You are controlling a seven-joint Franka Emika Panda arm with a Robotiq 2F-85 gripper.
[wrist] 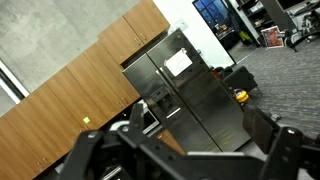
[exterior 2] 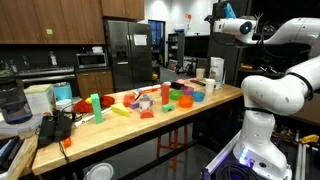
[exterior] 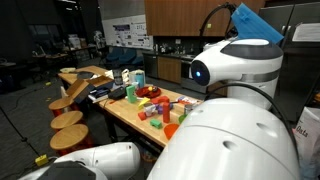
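In the wrist view, my gripper has its dark fingers standing apart along the bottom, with nothing visible between them. That view looks at the cabinets and fridge, tilted, and not at the table. A flat blue piece (exterior: 262, 22) rides at the end of my raised arm; I cannot tell whether it belongs to the arm. On the counter (exterior 2: 138, 128) are a green upright item (exterior 2: 96, 108), a yellow item (exterior 2: 122, 110), a red cup (exterior 2: 165, 93), an orange bowl (exterior 2: 186, 101) and a pale blue bowl (exterior 2: 198, 97). The arm is high above them.
A black-handled tool with cable (exterior 2: 63, 122) lies at the counter's left end. Several round wooden stools (exterior: 68, 119) stand on the left. A steel fridge (wrist: 180, 82) and wooden cabinets (wrist: 80, 90) are behind. The air around the gripper looks free.
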